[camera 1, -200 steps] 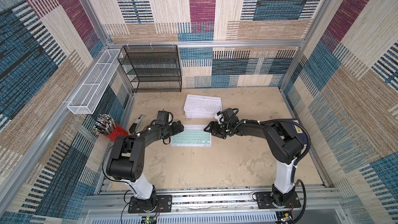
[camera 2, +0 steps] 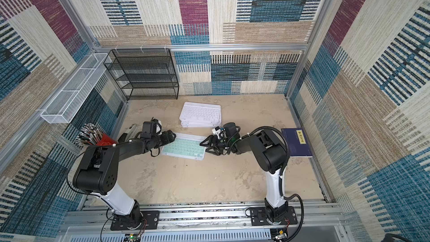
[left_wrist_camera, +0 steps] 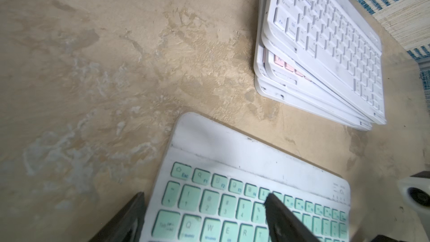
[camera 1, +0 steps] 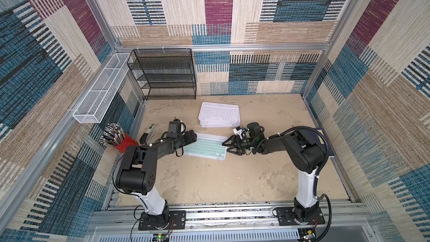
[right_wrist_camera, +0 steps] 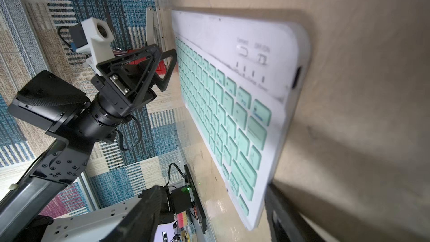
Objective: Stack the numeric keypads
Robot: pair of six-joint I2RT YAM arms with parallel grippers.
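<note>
A white keyboard with mint-green keys (camera 1: 205, 147) lies in the middle of the table, slightly askew. Behind it is a stack of white keyboards (camera 1: 219, 114), its top one with white keys. My left gripper (camera 1: 193, 137) is at the green keyboard's left end; in the left wrist view its fingers (left_wrist_camera: 127, 219) are apart, spanning the left part of the keyboard. At the right end is my right gripper (camera 1: 227, 145). Its fingers (right_wrist_camera: 286, 215) are spread too, one close to the keyboard's near right edge. Whether either gripper touches the keyboard cannot be made out.
A black wire shelf (camera 1: 163, 74) stands at the back left. On the left are a red pen cup (camera 1: 125, 143) and a white wire basket (camera 1: 100, 89). A dark blue book (camera 2: 295, 142) lies at the right. The table's front is clear.
My right gripper has shifted toward the front of the table and turned a little. The green keyboard has slid slightly left and rotated, its right end nearer the front. My left gripper has barely moved.
</note>
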